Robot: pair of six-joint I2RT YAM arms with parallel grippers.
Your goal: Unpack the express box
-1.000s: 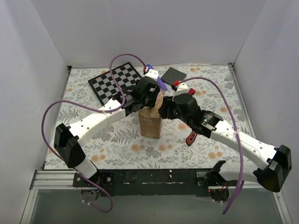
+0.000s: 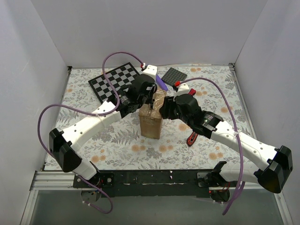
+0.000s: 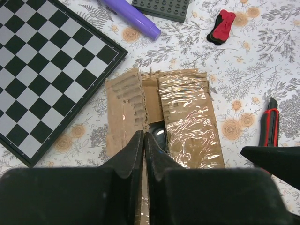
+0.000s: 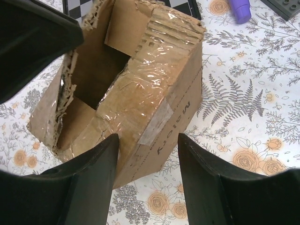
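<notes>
The brown cardboard box (image 2: 150, 127) stands mid-table, with tape over its top. In the left wrist view its left flap (image 3: 123, 105) and taped right flap (image 3: 190, 117) lie apart, and a dark glossy item (image 3: 158, 133) shows in the slit. My left gripper is shut above that slit, with nothing visible between its fingertips. One black finger of it (image 4: 33, 44) crosses the upper left of the right wrist view. My right gripper is open at the box's right side; the taped edge (image 4: 136, 129) appears between its fingers, and contact cannot be made out.
A checkered board (image 3: 51, 65) lies behind the box to the left. At the back are a purple cylinder (image 3: 133, 18) and a dark studded plate (image 3: 161, 7). A red-and-black clip (image 3: 221, 27) and a red-and-black cutter (image 2: 191, 138) lie to the right. The table's front is clear.
My left gripper has shifted a little left over the box top, its arm swinging the same way. The right arm and the box look unmoved.
</notes>
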